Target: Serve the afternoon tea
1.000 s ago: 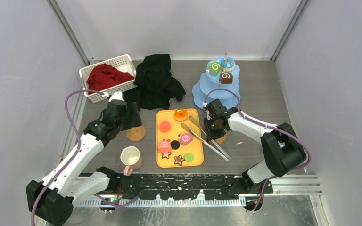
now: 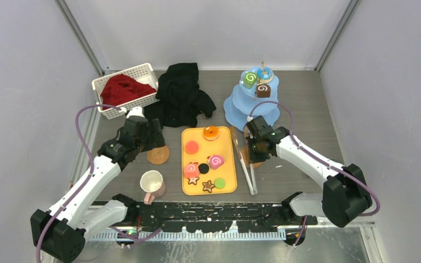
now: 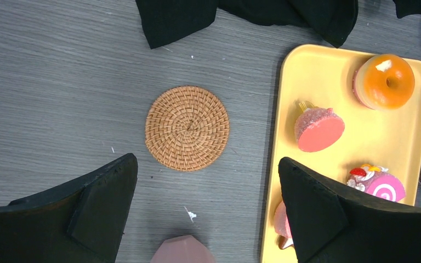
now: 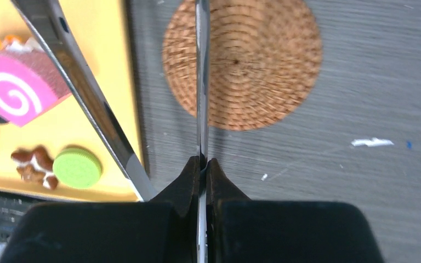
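Observation:
A pair of metal tongs (image 2: 242, 160) is held in my right gripper, whose fingers are shut on one of its arms; the other arm stands free to the left. Below lies a woven coaster (image 4: 263, 66). The yellow tray (image 2: 193, 187) carries an orange donut (image 2: 211, 132), pink roll cakes (image 2: 216, 161), cookies and other sweets. The blue tiered stand (image 2: 235, 113) at the back right holds a green roll, a brown roll and a blue donut. Over the left woven coaster (image 3: 187, 128) my left gripper is open and empty.
A pink mug (image 2: 152, 183) stands near the front left. Behind are a white basket (image 2: 148, 94) with red cloth (image 2: 125, 89) and a heap of black cloth (image 2: 182, 96). Bare table lies right of my right arm.
The tongs have swung from a slant over the tray to nearly upright in the top view and moved right, off the tray. My left arm has stayed still.

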